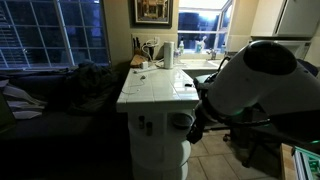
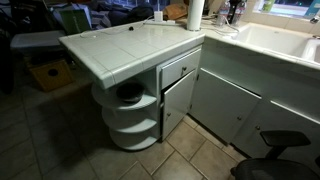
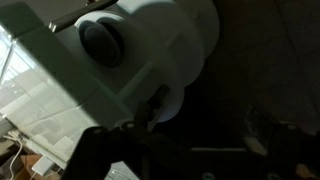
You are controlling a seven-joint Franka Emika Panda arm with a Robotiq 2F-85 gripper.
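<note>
A dark round bowl [image 2: 130, 92] sits on the upper curved shelf [image 2: 136, 115] at the end of the white counter. In the wrist view the bowl [image 3: 100, 42] appears at the upper left. My gripper [image 1: 194, 136] points down beside the shelf unit, below the level of the countertop, in exterior view 1. Its dark parts fill the bottom of the wrist view, too dim to show how the fingers stand or whether anything is between them. A small dark object [image 1: 149, 128] shows at the shelf unit's left part.
The white tiled countertop [image 1: 158, 88] overhangs the shelves [image 1: 158, 158], its corner close to my arm. A paper towel roll [image 1: 168, 54] stands at the back. A black office chair [image 2: 280, 160] is near the cabinets; tiled floor [image 2: 205, 160] lies open beside the shelves.
</note>
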